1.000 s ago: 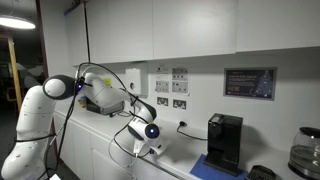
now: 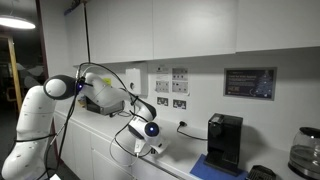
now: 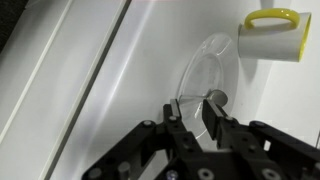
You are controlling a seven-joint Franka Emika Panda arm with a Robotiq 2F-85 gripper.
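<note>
A clear, shallow oval dish (image 3: 203, 72) lies on the white counter in the wrist view, partly covered by my gripper. Its two dark fingers are apart, one on each side of a thin strip that looks like a utensil handle. A grey rounded end, perhaps a spoon's bowl (image 3: 218, 98), shows by the right finger. Whether the fingers touch the strip is unclear. From outside, the gripper (image 2: 143, 153) points down low over the counter, too small to make out its hold.
A white mug (image 3: 287, 42) with a yellow handle lies just right of the dish. Farther right along the counter are a black coffee machine (image 2: 224, 140), a blue mat (image 2: 207, 171) and a glass jug (image 2: 305, 151). The counter's front edge (image 3: 92, 80) runs left of the dish.
</note>
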